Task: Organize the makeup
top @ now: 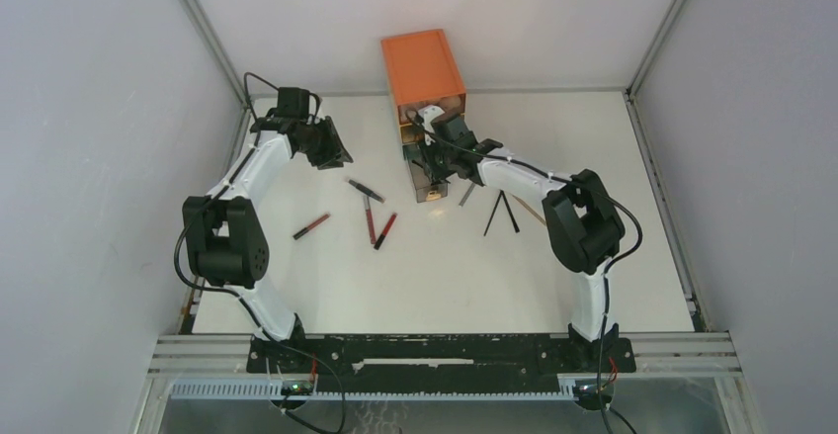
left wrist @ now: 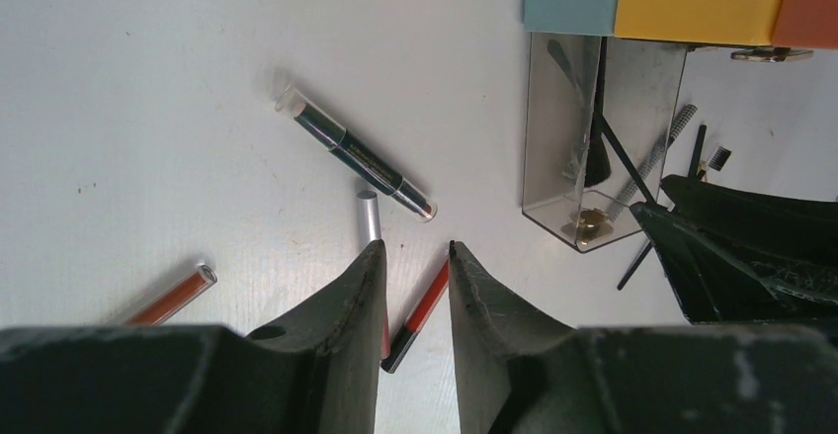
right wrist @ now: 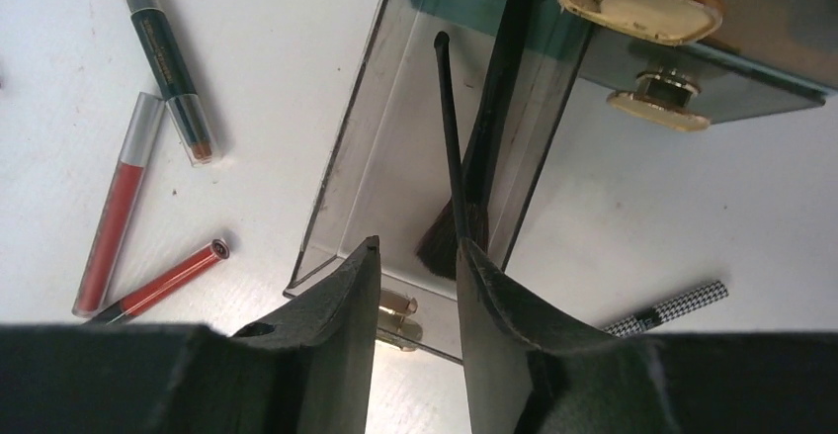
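Note:
An orange-topped organizer (top: 423,58) has a clear drawer (right wrist: 395,137) pulled out, holding a fluffy brush (right wrist: 450,246) and a thin black stick (right wrist: 445,88). My right gripper is open over the drawer's front end. My left gripper hangs open over the left side of the table, nothing visible between its fingers. Below it lie a dark double-ended stick (left wrist: 366,162), a silver-capped red tube (right wrist: 114,217), a red-and-black pencil (left wrist: 423,305) and another red tube (left wrist: 168,299).
Several brushes and pencils (top: 507,212) lie right of the drawer, crossed or apart, partly under the right arm. The front of the table (top: 435,286) is clear.

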